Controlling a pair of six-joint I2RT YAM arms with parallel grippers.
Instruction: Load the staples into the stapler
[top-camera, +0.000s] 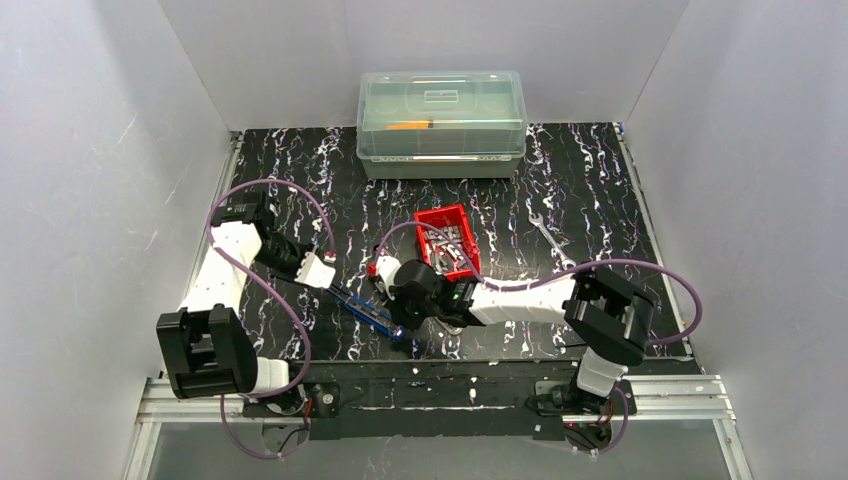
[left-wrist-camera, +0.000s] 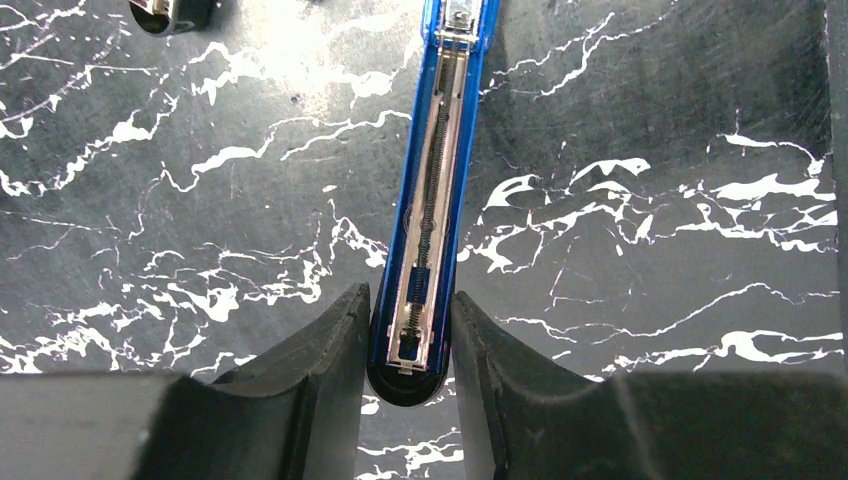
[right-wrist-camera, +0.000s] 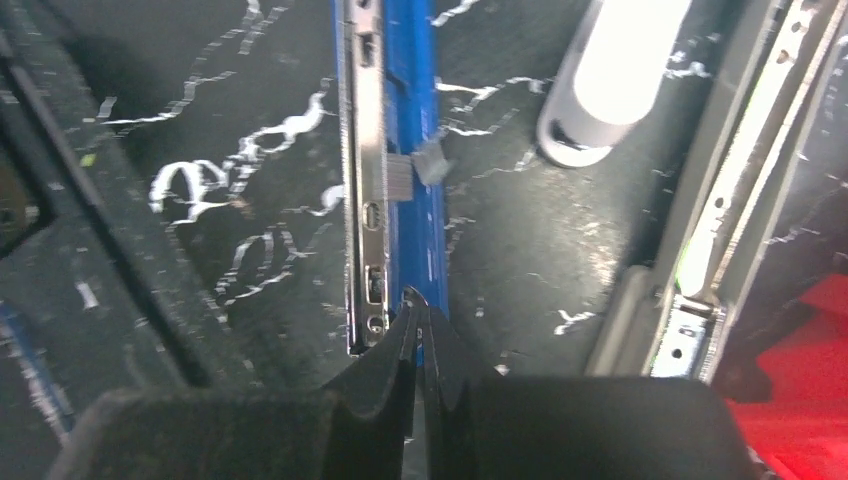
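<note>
The blue stapler (top-camera: 366, 312) lies slantwise on the black marbled table, its long metal channel exposed. In the left wrist view a dark spring and pusher show inside the stapler (left-wrist-camera: 440, 150). My left gripper has its fingers against both sides of the stapler's rounded black end. Over the stapler's other end is my right gripper, its fingertips together beside the metal channel (right-wrist-camera: 365, 200); what lies between them, if anything, I cannot make out. Two small grey pieces, possibly staples (right-wrist-camera: 399, 177), show at the blue part beside the channel.
A red tray (top-camera: 462, 215) of small metal parts stands behind the right gripper. Near the stapler are a white-grey cylindrical thing (right-wrist-camera: 625, 70) and a grey metal tool (right-wrist-camera: 735, 170). A wrench (top-camera: 545, 232) lies right; a green toolbox (top-camera: 440, 168) stands at the back.
</note>
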